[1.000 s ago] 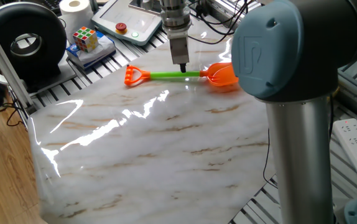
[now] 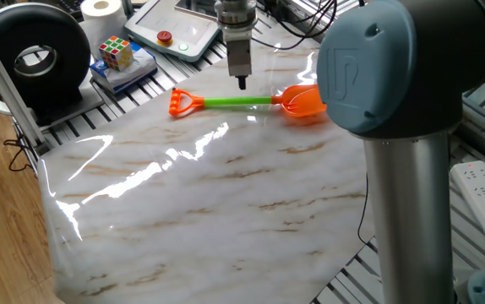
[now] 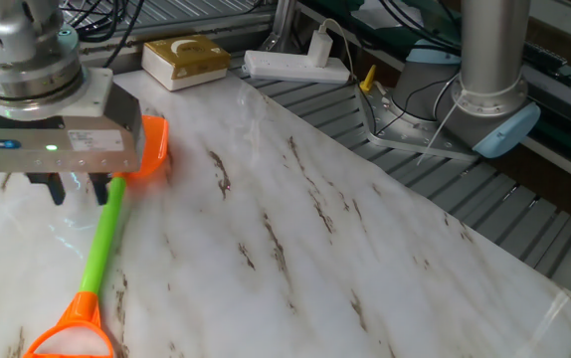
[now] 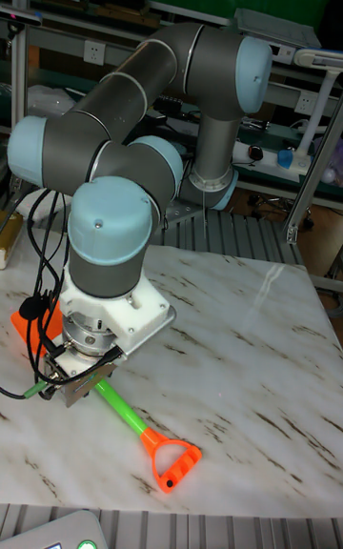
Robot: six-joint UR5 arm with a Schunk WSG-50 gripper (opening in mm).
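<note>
A toy shovel lies flat on the marble-patterned sheet, with a green shaft (image 2: 236,101), an orange grip (image 2: 183,102) at one end and an orange scoop (image 2: 302,100) at the other. Part of the scoop is hidden behind the arm in the first exterior view. My gripper (image 3: 75,191) is open, its two dark fingers well apart and nothing visible between them. In the second exterior view the green shaft (image 3: 104,234) appears just right of the fingers, near the scoop (image 3: 152,149). The third exterior view has the orange grip (image 4: 172,461) clear of the gripper, whose fingers are hidden there.
Beyond the sheet's edge stand a Rubik's cube (image 2: 117,52) on a blue-white packet, a paper roll (image 2: 104,19) and a control pendant (image 2: 175,29). A gold-topped box (image 3: 186,62) and a power strip (image 3: 295,68) sit at another edge. Most of the sheet (image 2: 217,219) is bare.
In the first exterior view my gripper has risen and shifted slightly left, its tip leaving the shaft's line. The shovel lies where it was.
</note>
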